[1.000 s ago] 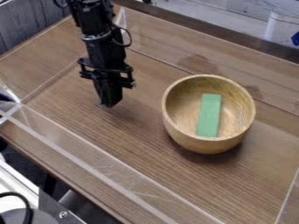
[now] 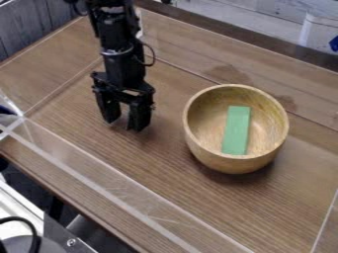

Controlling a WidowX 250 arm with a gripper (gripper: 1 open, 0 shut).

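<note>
My black gripper (image 2: 123,111) hangs low over the wooden table, left of centre, its two dark fingers spread open near the tabletop; nothing lies between them. To its right, apart from it, a round wooden bowl (image 2: 201,126) holds a green rectangular block (image 2: 238,129) lying in it.
The table (image 2: 158,198) is mostly bare around the gripper and in front of the bowl. Strips of clear tape cross it at the lower left. A dark cable (image 2: 22,229) is at the bottom left corner, and a pale edge runs along the back right.
The gripper has come lower toward the table, and its fingers show wider apart. The bowl and green block have not moved.
</note>
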